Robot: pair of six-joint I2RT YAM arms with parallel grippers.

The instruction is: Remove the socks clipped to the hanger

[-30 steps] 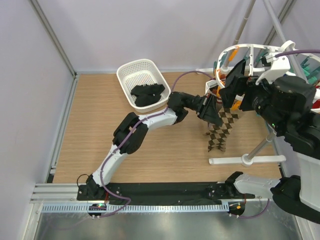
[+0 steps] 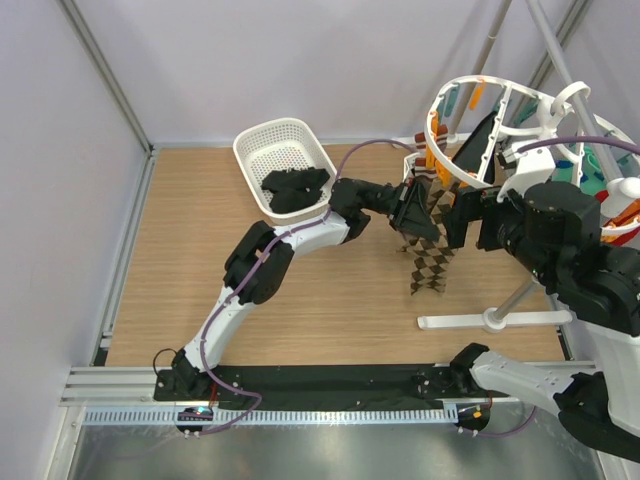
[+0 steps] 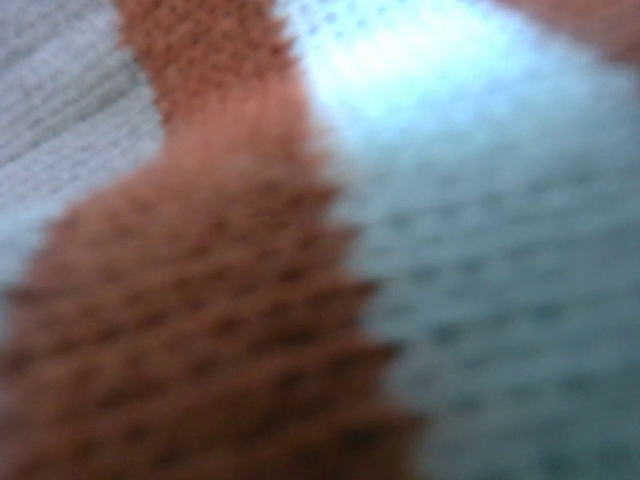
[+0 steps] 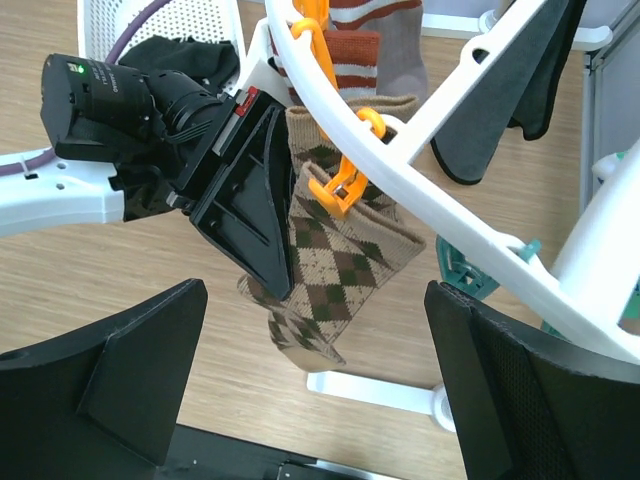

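A brown argyle sock [image 4: 352, 262] hangs from the white round hanger [image 4: 440, 205] by orange clips [image 4: 343, 192] in the right wrist view. From the left, my left gripper is shut on its side below the cuff; the fabric bulges past the fingertips. Blurred knit cloth [image 3: 240, 270] fills the left wrist view, hiding that gripper's fingers. My right gripper stands open in front of the sock, nothing between its fingers. A striped sock [image 4: 352, 62] hangs farther back. The top view has the argyle sock's lower end [image 2: 430, 272] below the left gripper [image 2: 425, 232].
A white basket [image 2: 262, 150] holding dark cloth [image 2: 295, 188] stands at the back of the wooden table [image 2: 190, 280]. Dark socks [image 4: 500, 95] hang farther along the hanger. A metal pole and its white foot [image 2: 520, 318] stand below. The table's left half is clear except for the basket of dark cloth.
The hanger has swung, its near rim shifting in the top view. My left gripper has drawn slightly left. The right gripper has moved relative to the rim, ending beside the argyle sock.
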